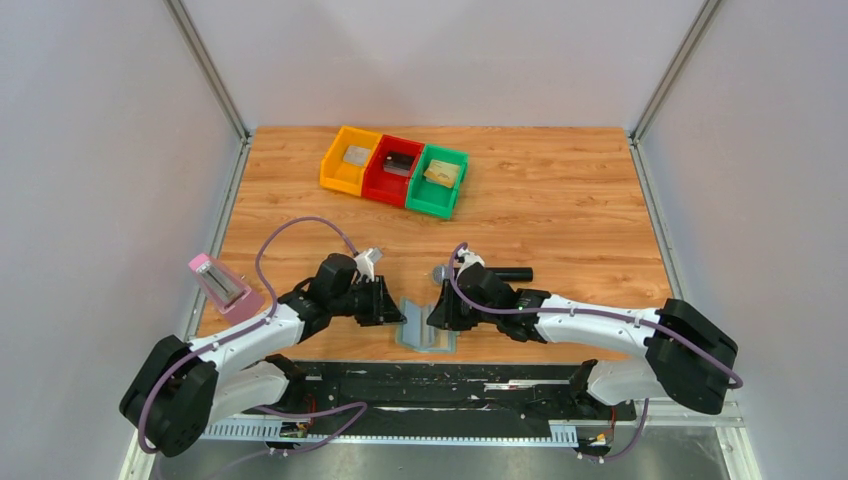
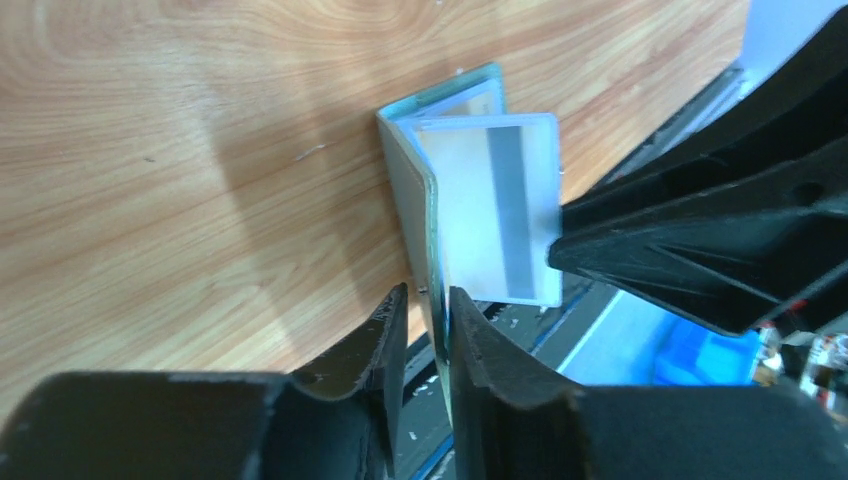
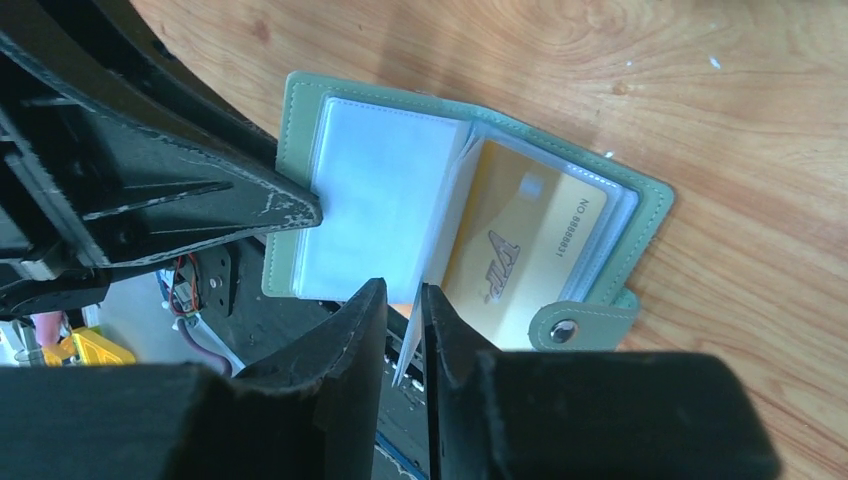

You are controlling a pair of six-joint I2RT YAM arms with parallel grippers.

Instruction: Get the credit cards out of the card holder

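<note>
The pale green card holder (image 1: pixel 445 343) lies spread on the table near the front edge, between both grippers. In the right wrist view, a gold card (image 3: pixel 520 240) rests in a clear sleeve on one side of the holder (image 3: pixel 650 215), above the snap tab (image 3: pixel 585 325). My right gripper is shut on a thin upright sleeve page (image 3: pixel 440 235) near the holder's middle. In the left wrist view, my left gripper stands part open, its fingers on either side of the raised edge of the holder's cover (image 2: pixel 408 190).
Yellow (image 1: pixel 336 172), red (image 1: pixel 377 190) and green (image 1: pixel 432 203) bins stand at the back, each holding something. A black cylinder (image 1: pixel 512 274) lies behind the right gripper. A pink object (image 1: pixel 225 288) sits at the left edge. The right rear table is clear.
</note>
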